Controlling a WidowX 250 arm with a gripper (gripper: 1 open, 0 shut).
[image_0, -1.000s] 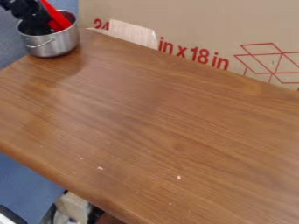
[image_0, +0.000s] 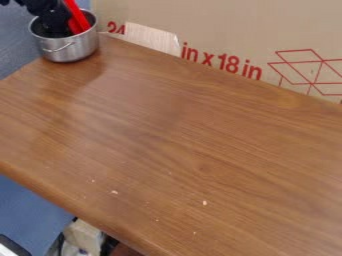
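Observation:
At the top left corner of the table stands a small metal pot (image_0: 64, 47) with a small loop handle on its side. My black gripper (image_0: 51, 18) reaches down into it from the top left, partly cut off by the frame. A red object (image_0: 78, 15) is in or at the pot beside the gripper. Whether the fingers are open or shut on it I cannot tell, as the pot and the dark gripper hide them.
The wooden tabletop (image_0: 174, 150) is bare apart from small specks. A cardboard box (image_0: 254, 40) with red printing stands along the back edge. Blue flooring (image_0: 27, 210) shows at the lower left.
The gripper, the red object and the pot have all shifted slightly to the right; otherwise the scene is the same.

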